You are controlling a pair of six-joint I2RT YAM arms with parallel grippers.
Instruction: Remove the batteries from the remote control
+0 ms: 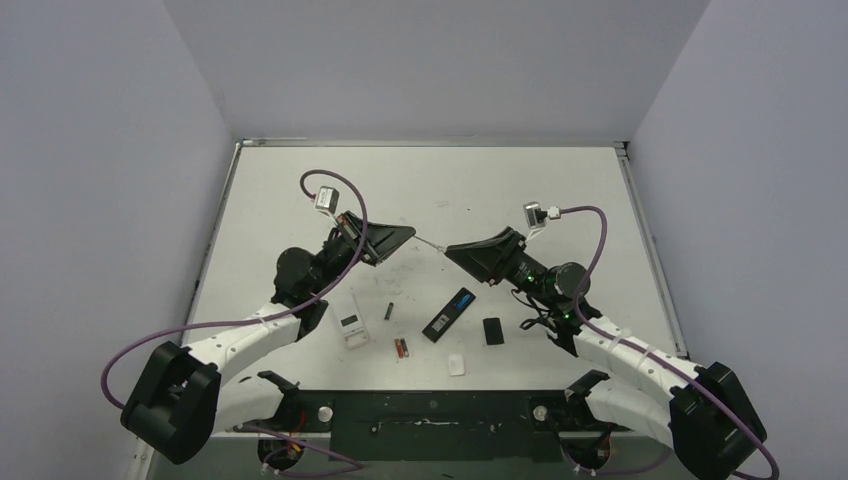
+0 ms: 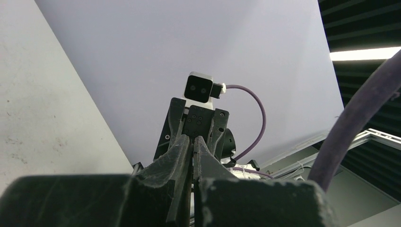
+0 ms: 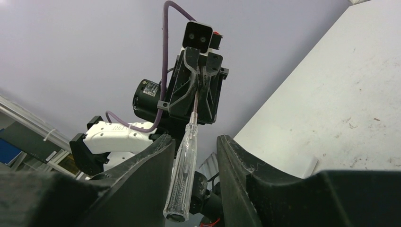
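Observation:
A screwdriver with a clear handle (image 3: 183, 175) hangs in the air between my two grippers. My left gripper (image 1: 414, 234) is shut on its thin shaft (image 3: 196, 100). Around the handle, my right gripper stands partly open, with a gap between the handle and the right-hand finger; contact on the other side cannot be told. On the table lie a white remote control (image 1: 348, 321) with a small display, orange-and-dark batteries (image 1: 401, 348) and a small dark cylinder (image 1: 389, 311), perhaps another battery. The remote's battery bay cannot be made out.
A long black box with a blue end (image 1: 448, 315) lies below the right gripper. Nearby are a small black rectangle (image 1: 493, 331) and a small white piece (image 1: 456, 365). The far part of the table (image 1: 450, 180) is clear.

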